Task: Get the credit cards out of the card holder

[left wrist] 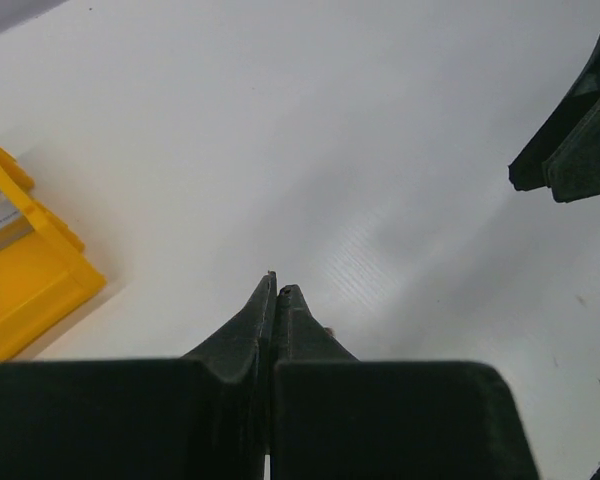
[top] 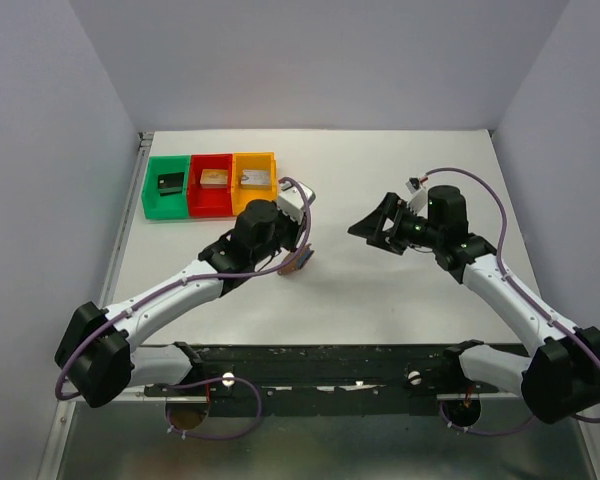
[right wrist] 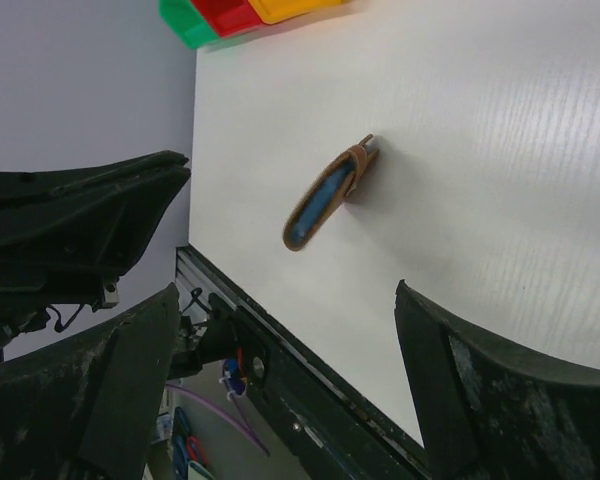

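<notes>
Beneath my left gripper (top: 301, 238) in the top view, the brown card holder (top: 291, 266) looks narrow, stood up on edge or steeply tilted. The right wrist view shows the card holder (right wrist: 318, 212) with its mouth open and blue inside; whether that is a card or lining I cannot tell. My left gripper appears there apart from the holder. Its fingers (left wrist: 242, 335) are shut in the left wrist view, and nothing shows clearly between them. To the right, my right gripper (top: 375, 242) hangs open and empty, its fingers pointing toward the holder.
At the back left sit three open bins: green (top: 164, 213), red (top: 210, 210) and yellow (top: 242, 203). Each has something lying inside. The table's middle back and far right are free.
</notes>
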